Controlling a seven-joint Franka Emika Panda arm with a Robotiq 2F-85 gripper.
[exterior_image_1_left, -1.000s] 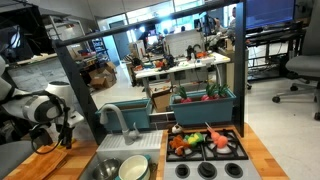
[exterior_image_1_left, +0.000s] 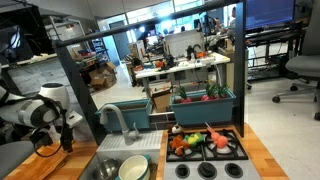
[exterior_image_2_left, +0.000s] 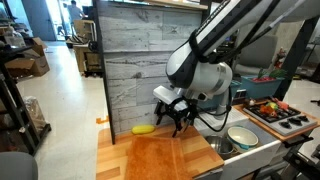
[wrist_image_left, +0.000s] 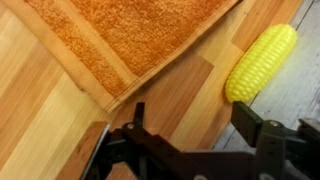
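In the wrist view, my gripper has its two dark fingers apart, with bare wood visible between them. A yellow corn cob (wrist_image_left: 262, 62) lies ahead of the right finger, close to its tip. Part of an orange towel (wrist_image_left: 130, 35) fills the upper left of that view, its hem facing the gripper. From the second exterior view, the gripper (exterior_image_2_left: 178, 126) hangs above the towel (exterior_image_2_left: 155, 160), with the corn (exterior_image_2_left: 143, 129) off to one side by the grey plank wall. Whether anything is touched cannot be told.
A sink basin (exterior_image_1_left: 104, 168) with a faucet (exterior_image_1_left: 118, 120) and a pale bowl (exterior_image_1_left: 134, 168) sits beside the wooden counter. Beyond it are a stove (exterior_image_1_left: 207, 158) with toy food and a teal basket (exterior_image_1_left: 203, 108). A plank wall (exterior_image_2_left: 150, 75) bounds the counter's back.
The arm has shifted slightly left and lower in the first exterior view. The sink, stove and basket look unchanged.
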